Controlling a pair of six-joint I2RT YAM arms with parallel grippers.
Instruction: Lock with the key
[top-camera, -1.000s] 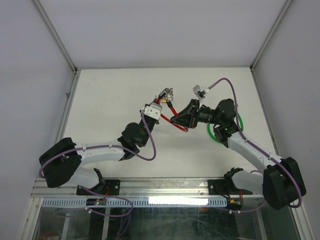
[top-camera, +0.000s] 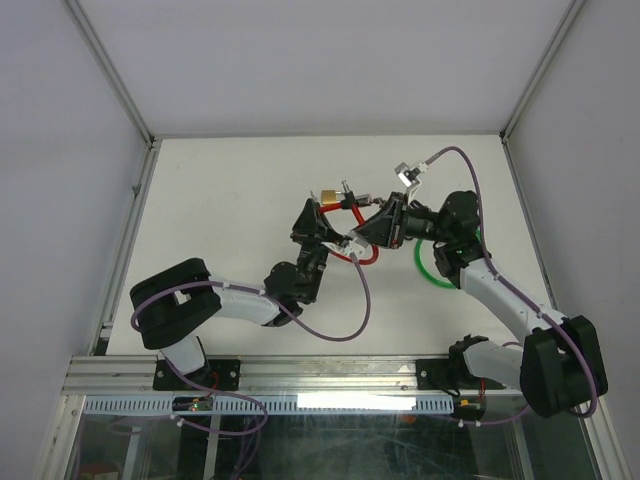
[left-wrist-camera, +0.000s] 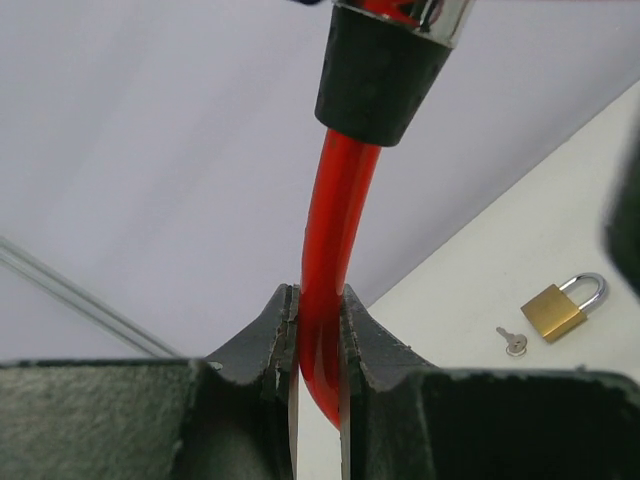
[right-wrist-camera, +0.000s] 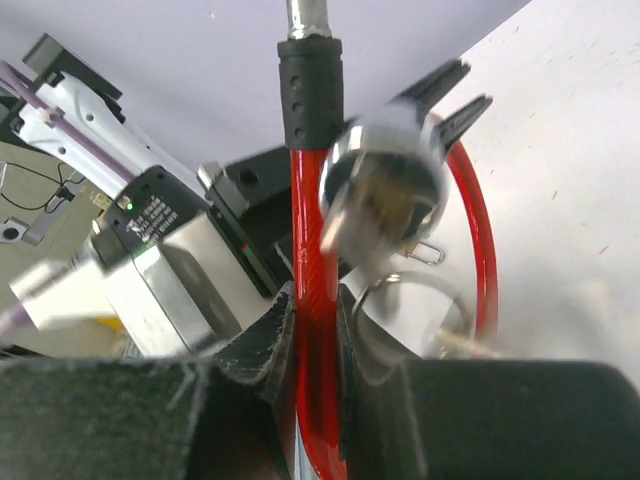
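Observation:
A red cable lock (top-camera: 363, 250) with a metal head is held up between both grippers in the top view. My left gripper (top-camera: 320, 232) is shut on its red cable (left-wrist-camera: 328, 230), below a black end sleeve (left-wrist-camera: 380, 80). My right gripper (top-camera: 385, 225) is shut on the other length (right-wrist-camera: 316, 240), beside a black sleeve and metal tip; a blurred silver cylinder (right-wrist-camera: 380, 175) hangs beside it. In the left wrist view a brass padlock (left-wrist-camera: 553, 312) lies on the white table, with a small key (left-wrist-camera: 513, 340) beside it.
A green cable loop (top-camera: 425, 270) lies right of centre, under the right arm. The white table (top-camera: 200, 200) is clear at the left and back. Grey walls border it.
My left gripper has moved right and slightly up in the top view, toward my right gripper. The lock's head has swung right, uncovering more of the padlock behind it.

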